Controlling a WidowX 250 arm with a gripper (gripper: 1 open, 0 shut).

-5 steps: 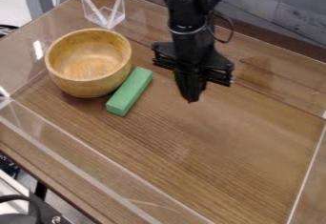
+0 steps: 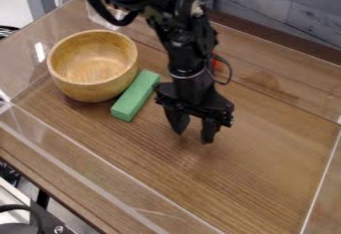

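My black gripper hangs low over the middle of the wooden table, open, with nothing visible between its fingers. A green bar lies just to its left. A yellow bowl sits further left. A small red object is partly hidden behind the arm.
The right and front of the table are clear. A pale wall stands along the back. A clear object at the back left is mostly hidden by the arm.
My gripper has come down and toward the front of the table. The bowl, green bar and red object stay where they were.
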